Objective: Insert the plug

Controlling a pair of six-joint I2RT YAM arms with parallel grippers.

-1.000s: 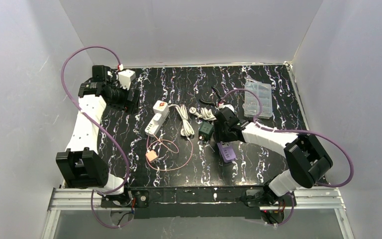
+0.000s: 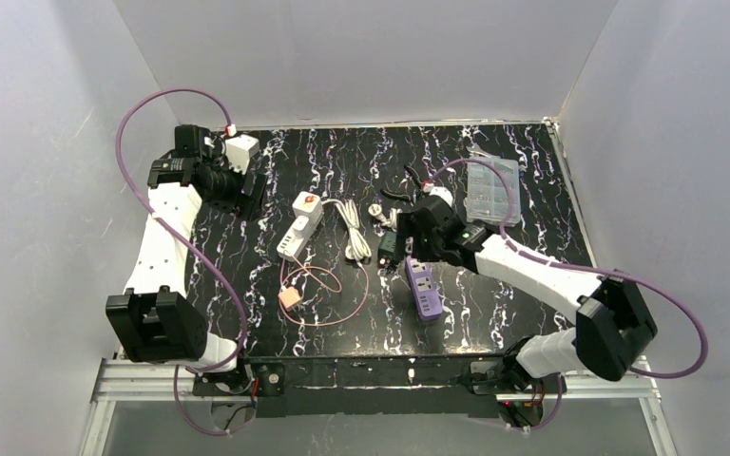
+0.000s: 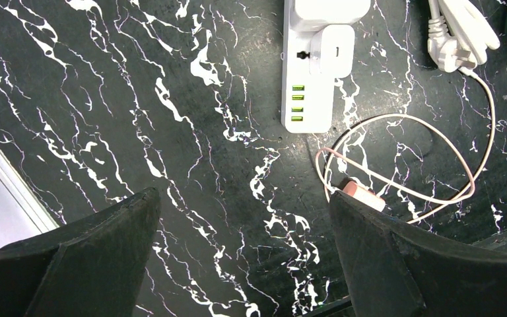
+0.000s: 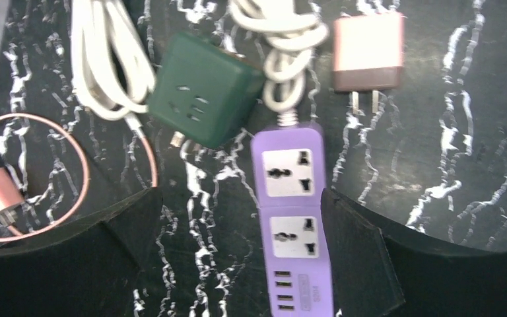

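Observation:
My left gripper is open and empty over bare marble, left of the white power strip (image 3: 307,105), which carries white plugs. My right gripper hangs open above the purple power strip (image 4: 294,257), whose sockets are uncovered. Beyond that strip, in the right wrist view, lie a dark green adapter (image 4: 204,89) and a pinkish two-prong plug (image 4: 368,53). A small pink adapter (image 2: 290,296) with thin cable loops sits at the front middle-left of the table.
Coiled white cables (image 2: 355,233) lie in the middle. A clear compartment box (image 2: 494,180) stands at the back right, near dark tools (image 2: 390,195). Walls bound the sides and back; the left and front-right table areas are mostly clear.
My right arm has shifted to the right and toward the front, uncovering more of the purple strip in the top view. The left arm is practically still.

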